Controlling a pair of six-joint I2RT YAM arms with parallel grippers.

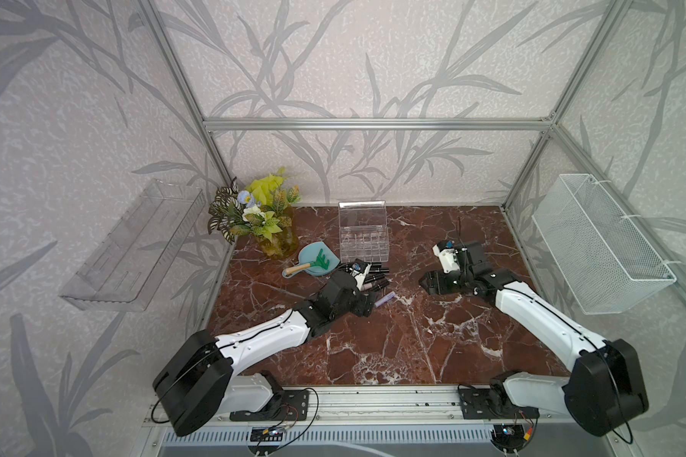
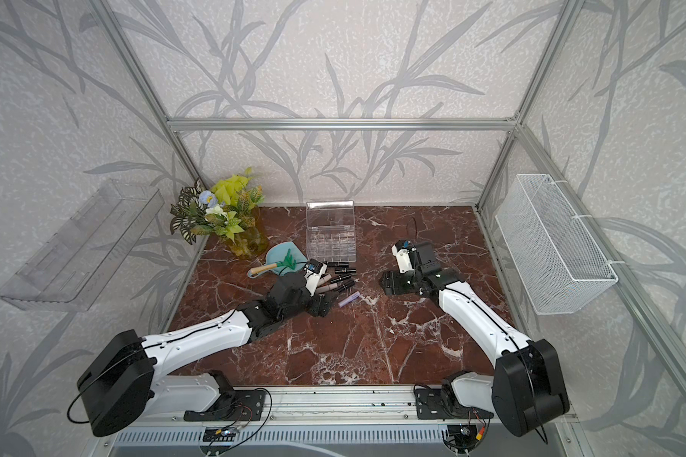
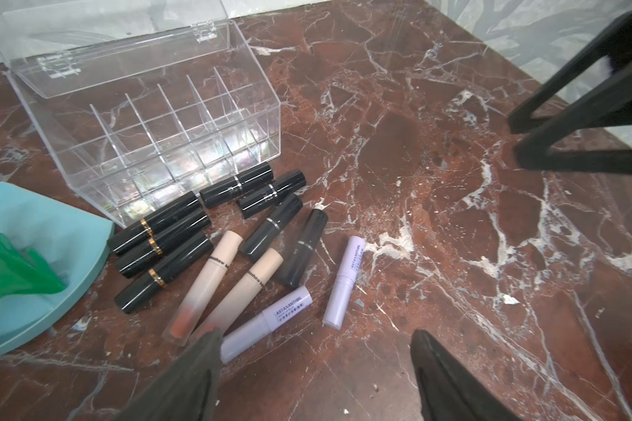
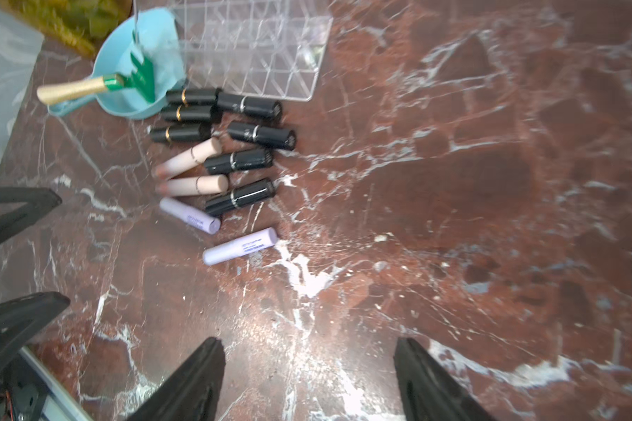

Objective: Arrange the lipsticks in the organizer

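Observation:
The clear lidded organizer [image 1: 363, 240] stands at the back center, lid raised, its slots looking empty. In front lie several black lipsticks [image 3: 162, 274], two beige ones [image 3: 208, 279] and two lilac ones [image 3: 342, 282]. My left gripper [image 1: 362, 303] is over the front of this group; in its own view the fingers are spread with nothing between them. My right gripper [image 1: 430, 282] hangs right of the group, fingers also apart with nothing between them.
A blue dustpan [image 1: 311, 255] with a green tool lies left of the organizer, a flower vase [image 1: 278, 240] behind it. A white wire basket hangs on the right side wall, a see-through bin on the left one. The back-right and front table areas are clear.

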